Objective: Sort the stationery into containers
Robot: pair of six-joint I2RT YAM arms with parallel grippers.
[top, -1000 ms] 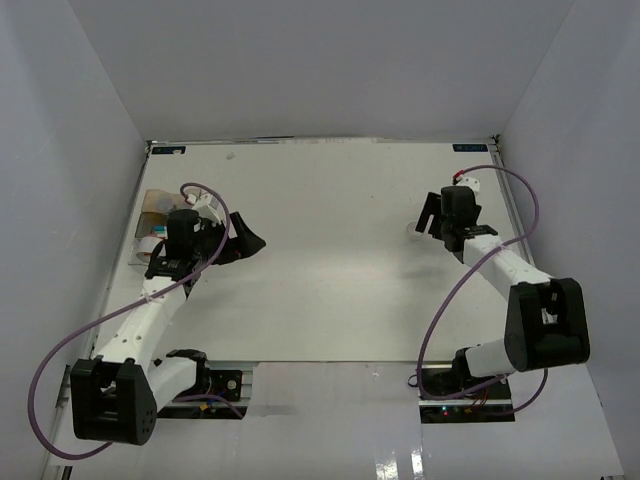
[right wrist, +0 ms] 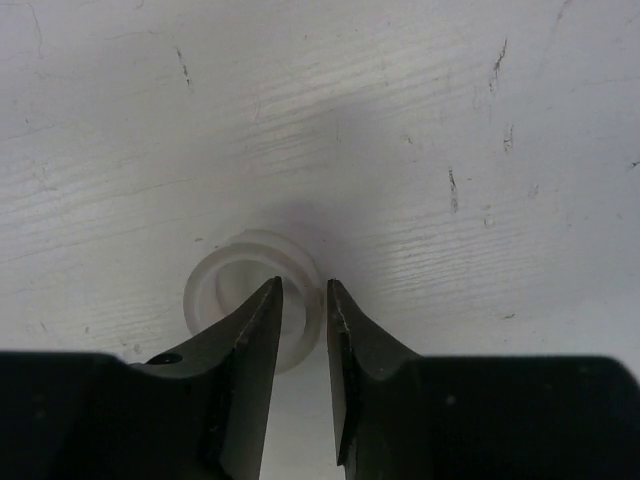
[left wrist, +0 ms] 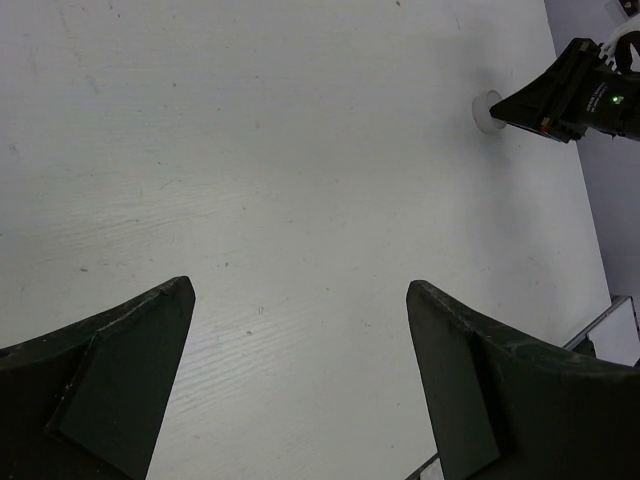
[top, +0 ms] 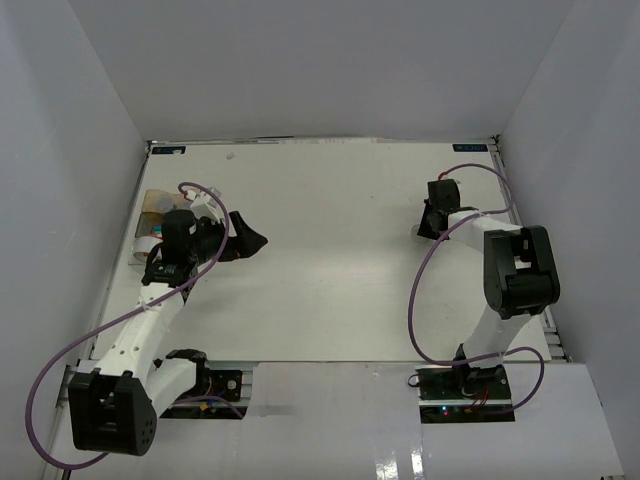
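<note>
A translucent white ring, like a tape roll [right wrist: 203, 290], lies on the table at the right. My right gripper is low over it, fingertips close together at the ring's near-right wall; whether they grip that wall I cannot tell. At the left, my left gripper [top: 247, 235] hangs open in front of a container [top: 150, 205] holding rolls and other items, partly hidden by the arm. In the left wrist view only bare table shows between its fingers.
The middle of the white table [top: 320, 260] is clear. Grey walls bound it at left, right and back. Purple cables loop over both arms.
The right arm has swung inward and its gripper has narrowed from wide open over the ring. The left arm is almost unchanged.
</note>
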